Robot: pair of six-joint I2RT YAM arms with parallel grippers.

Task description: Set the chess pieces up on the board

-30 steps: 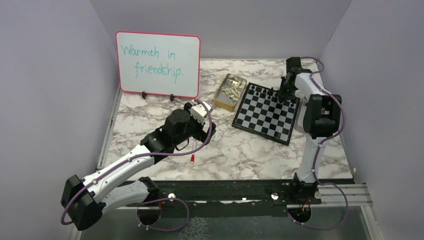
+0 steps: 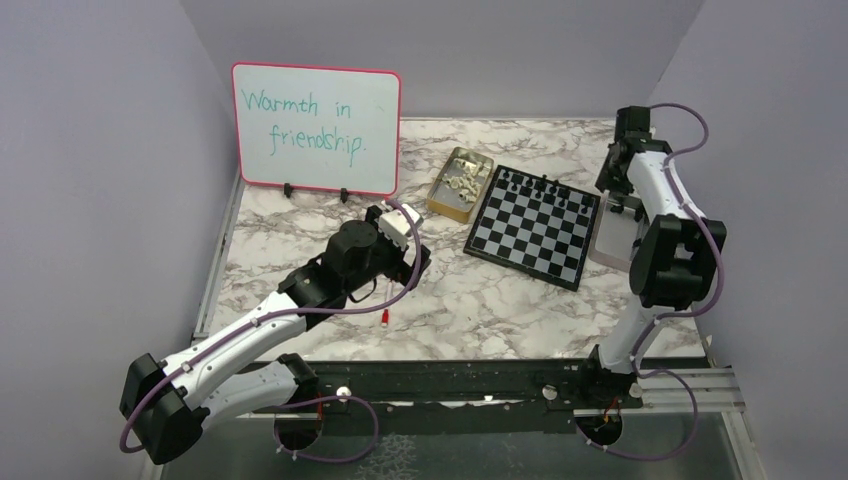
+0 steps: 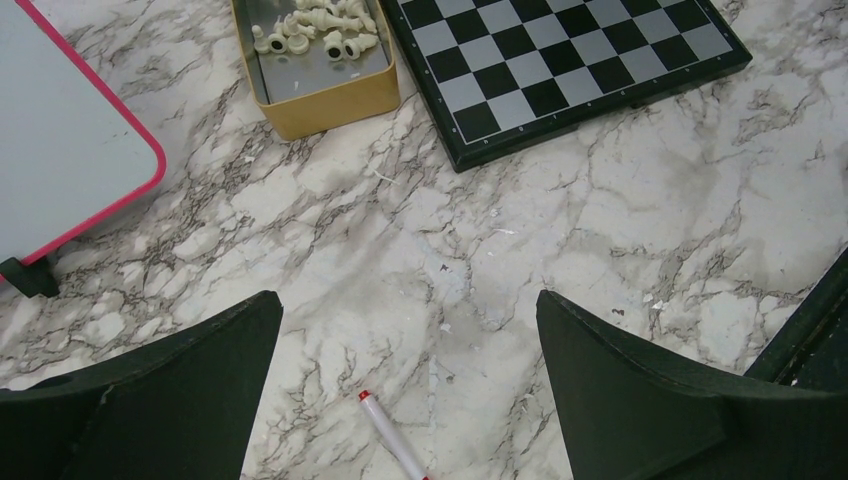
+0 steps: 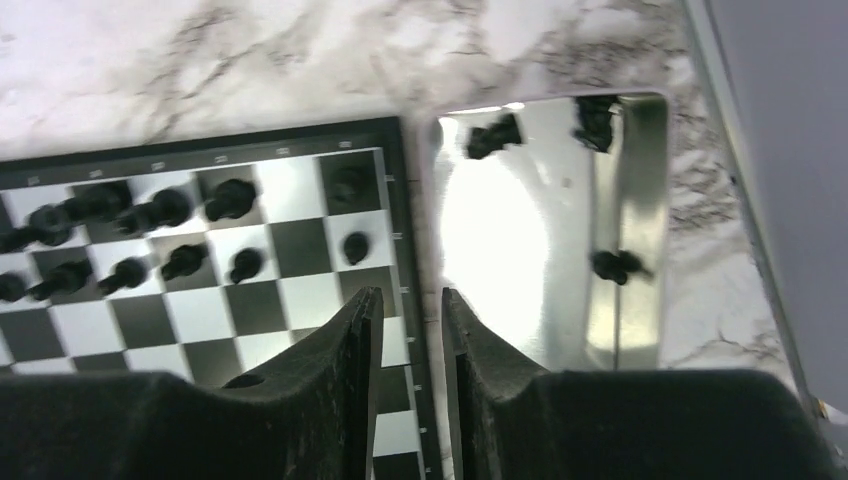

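The chessboard (image 2: 525, 230) has black pieces in rows along its far side; in the right wrist view (image 4: 230, 200) they stand at upper left. Several loose black pieces, including one (image 4: 615, 265) at the right, lie in the pale tray (image 4: 500, 240) right of the board. My right gripper is part open above the board-tray border, nothing seen between its fingers, the image blurred. My left gripper is open over bare table, left of the board. White pieces lie in the gold box (image 2: 460, 185).
A whiteboard (image 2: 316, 130) stands at the back left. A marker (image 3: 390, 430) lies below the left gripper. The table's front middle is clear. A wall edge runs close along the tray's right.
My right arm has risen from over the board's far right and moved rightward to above the pale tray. The left arm stays still.
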